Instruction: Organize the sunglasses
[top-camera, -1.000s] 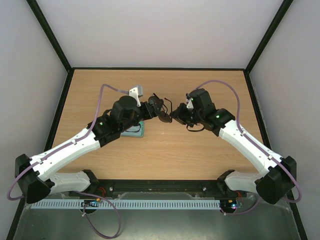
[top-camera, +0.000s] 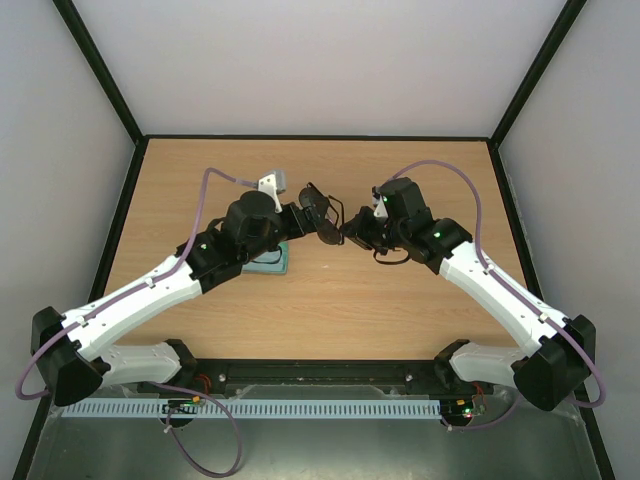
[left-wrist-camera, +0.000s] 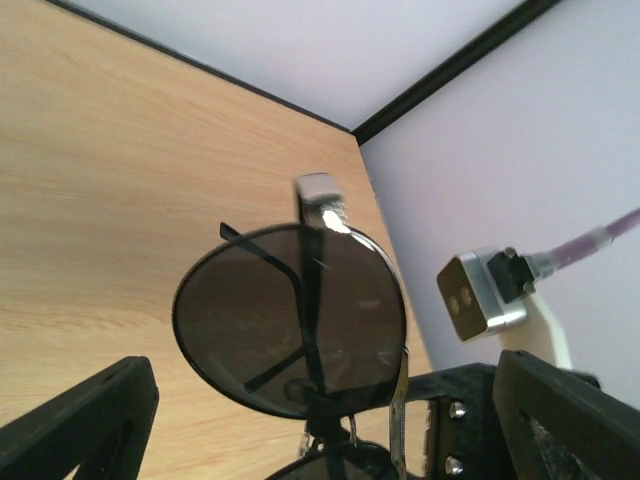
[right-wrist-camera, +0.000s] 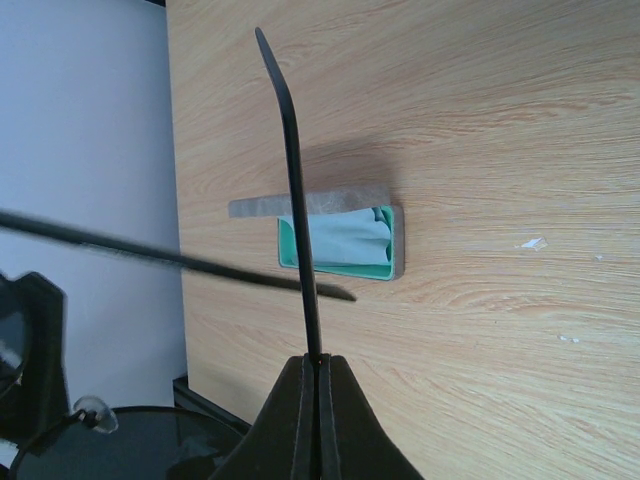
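Observation:
The dark round-lensed sunglasses (top-camera: 328, 232) hang above the table between both arms. My right gripper is shut on one thin temple arm (right-wrist-camera: 292, 150), which runs up from its fingertips; the other temple crosses at the left. My left gripper stands open, its black fingers (left-wrist-camera: 90, 425) wide apart. One lens (left-wrist-camera: 290, 330) shows in the gap between them, clear of both fingers in the left wrist view. The second lens is cut off at the bottom of the left wrist view.
An open case lies on the table left of centre, with a teal-lined tray (right-wrist-camera: 398, 245), a light blue cloth (right-wrist-camera: 345, 238) inside and a grey lid (right-wrist-camera: 310, 201) raised. In the top view the left arm partly covers the case (top-camera: 268, 262). The table's right side is bare.
The upper lens and the temples have shifted slightly in the top view, at the left gripper's fingertips. Both arms have hardly moved.

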